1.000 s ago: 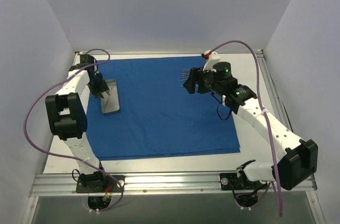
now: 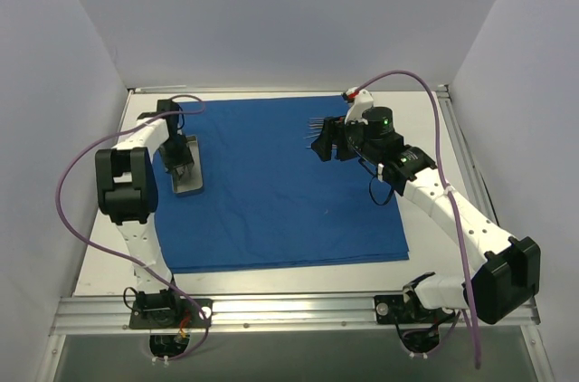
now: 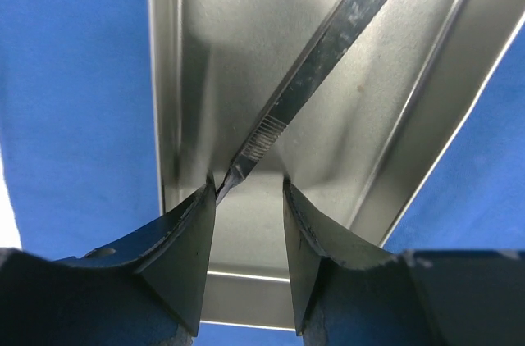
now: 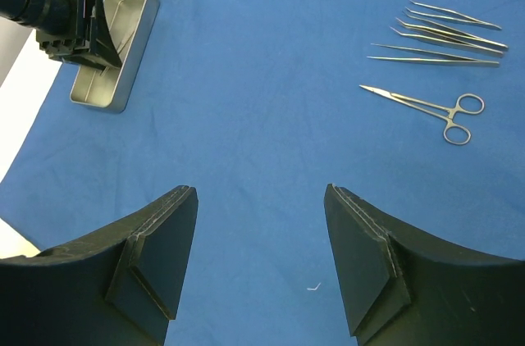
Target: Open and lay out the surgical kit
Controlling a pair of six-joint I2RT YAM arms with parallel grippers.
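In the left wrist view a scalpel-like steel instrument with a ridged grip lies diagonally in the metal tray. My left gripper is open low over it, its left fingertip beside the instrument's thin lower end. My right gripper hangs open over the blue cloth. In the right wrist view, several tweezers lie in a row at the right, with scissor-like forceps below them.
The tray sits at the cloth's left side, partly under my left arm in the top view. The cloth's middle is clear. White table margins surround it.
My left arm has moved right and down into the tray at the cloth's left side. The right arm has not visibly moved.
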